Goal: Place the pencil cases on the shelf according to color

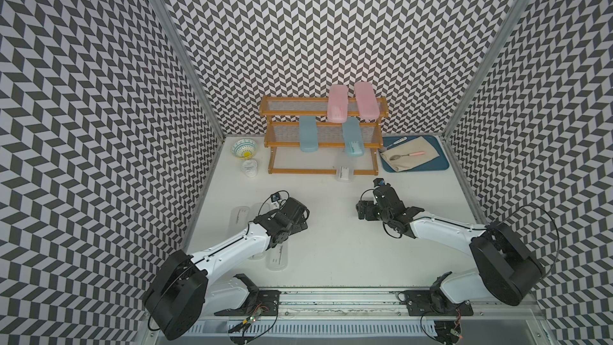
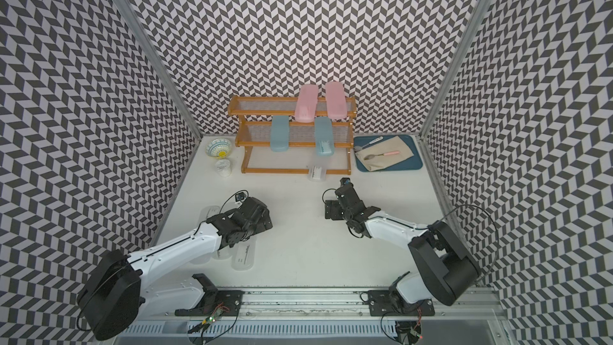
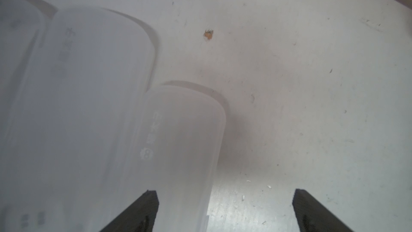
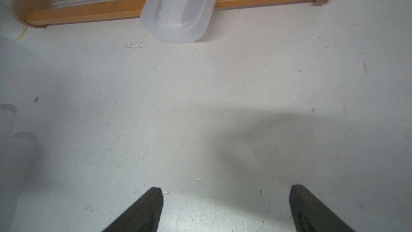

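Observation:
On the wooden shelf (image 1: pixel 300 145), two pink cases (image 1: pixel 337 103) lie on the top tier and two blue cases (image 1: pixel 308 134) on the middle one. A clear case (image 4: pixel 182 17) rests over the bottom tier's front rail, its near end jutting out above the table. Several more clear cases (image 3: pixel 180 137) lie side by side at the table's left front, partly hidden by the left arm. My left gripper is open above the rightmost of them, one finger over that case and the other over bare table. My right gripper is open and empty above the table's middle.
A patterned bowl (image 1: pixel 243 148) and a white cup (image 1: pixel 249 167) stand at the back left. At the back right is a blue tray (image 1: pixel 434 163) with a cloth and cutlery. Between the two grippers the table is clear.

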